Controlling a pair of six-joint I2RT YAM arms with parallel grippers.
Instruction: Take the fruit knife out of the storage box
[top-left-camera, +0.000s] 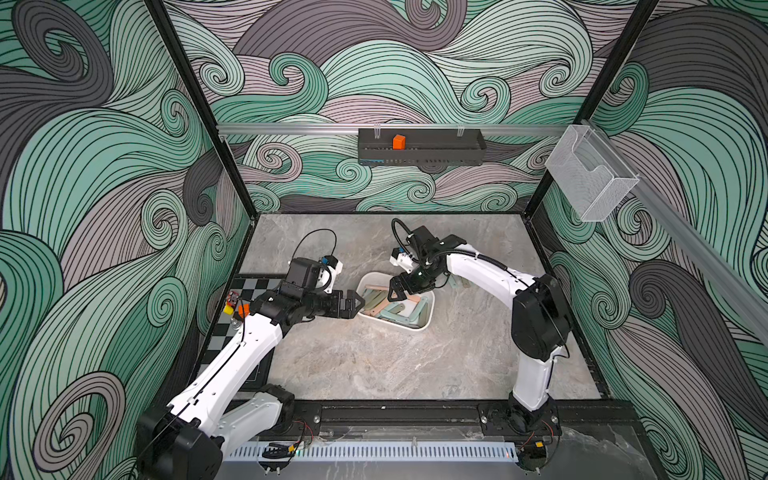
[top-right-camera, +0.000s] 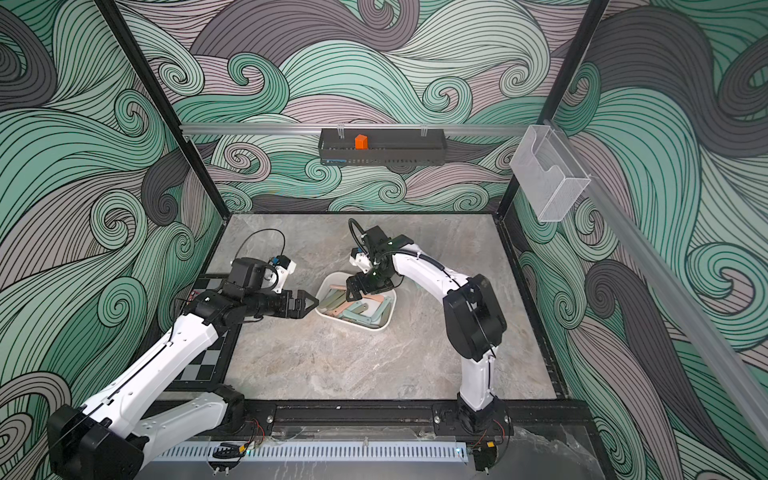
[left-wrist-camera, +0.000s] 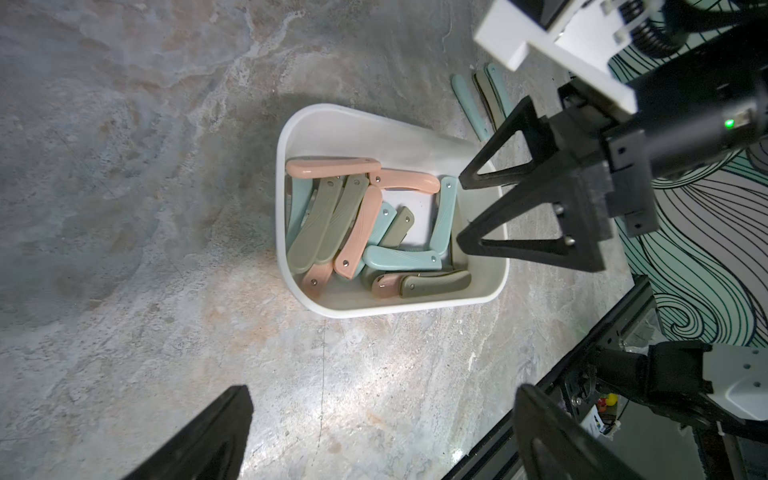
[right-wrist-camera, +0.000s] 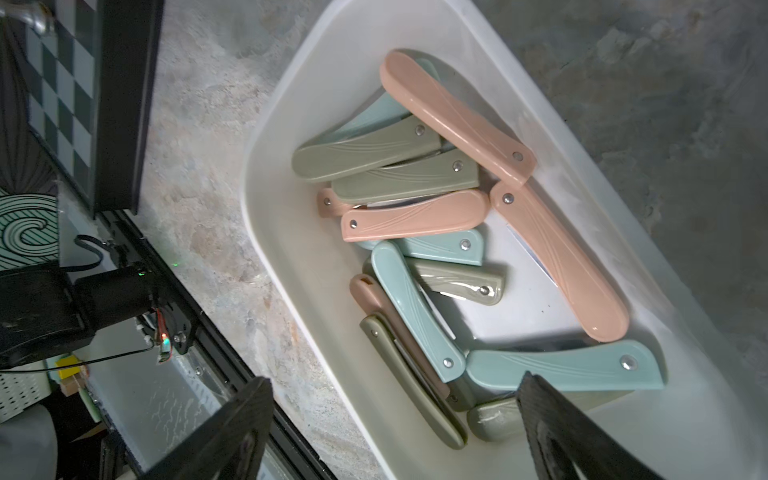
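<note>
The white storage box (left-wrist-camera: 392, 128) stands mid-table, holding several folded fruit knives in pink, light blue and olive green. A pink knife (right-wrist-camera: 456, 116) lies along one long wall, and a light-blue knife (right-wrist-camera: 416, 308) rests near the opposite side. My right gripper is open above the box, its fingers empty; one finger overlaps a light-blue knife (right-wrist-camera: 568, 366) in the right wrist view, with the depth gap unclear. Beside the box's left end hangs my left gripper (top-left-camera: 356, 304), open and empty. Outside the box, three knives (left-wrist-camera: 484, 100) lie side by side on the table.
A checkered board (top-left-camera: 209, 340) sits at the table's left edge. A black shelf (top-left-camera: 440, 148) with an orange block and a white mesh basket (top-left-camera: 588, 172) are mounted high up. The table front (top-left-camera: 448, 364) is bare.
</note>
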